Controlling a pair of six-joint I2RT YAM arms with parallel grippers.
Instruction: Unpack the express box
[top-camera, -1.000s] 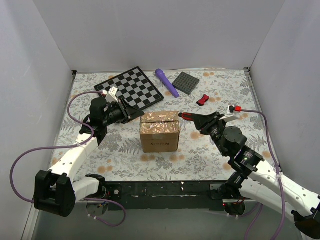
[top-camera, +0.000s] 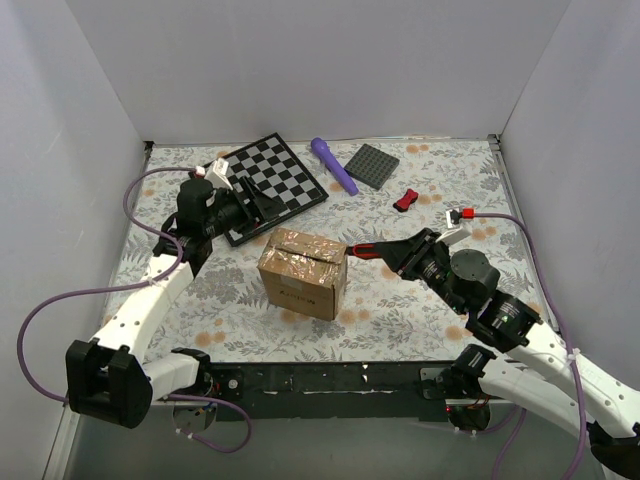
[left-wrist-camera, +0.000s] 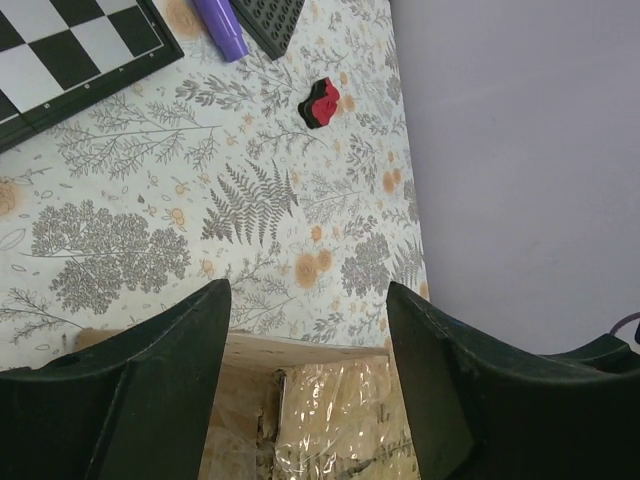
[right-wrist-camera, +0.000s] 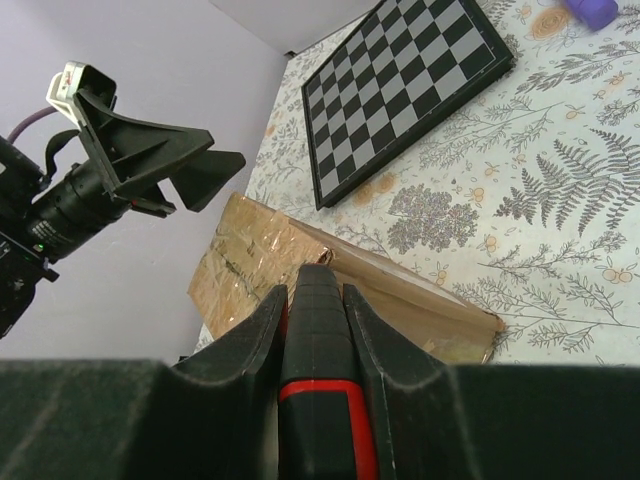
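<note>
The brown taped box (top-camera: 302, 278) stands in the middle of the table, turned a little, its top seam closed in the top view. My right gripper (top-camera: 388, 254) is shut on a red-and-black cutter (top-camera: 362, 251), whose front end reaches the box's upper right edge. In the right wrist view the cutter (right-wrist-camera: 320, 400) lies between both fingers; its tip against the box seam is hard to make out. Up and left of the box hangs my left gripper (top-camera: 268, 207). Its fingers (left-wrist-camera: 185, 370) stand apart in the left wrist view, with the box (left-wrist-camera: 335, 410) showing beyond them.
A checkered board (top-camera: 275, 170) lies behind and left of the box. At the back are a purple microphone (top-camera: 333, 165), a dark grey pad (top-camera: 372, 166) and a small red-and-black object (top-camera: 406, 200). The table in front of the box is clear.
The box has slid left and twisted. My right gripper has shifted left with the cutter. The left gripper has moved slightly left, its fingers now further apart.
</note>
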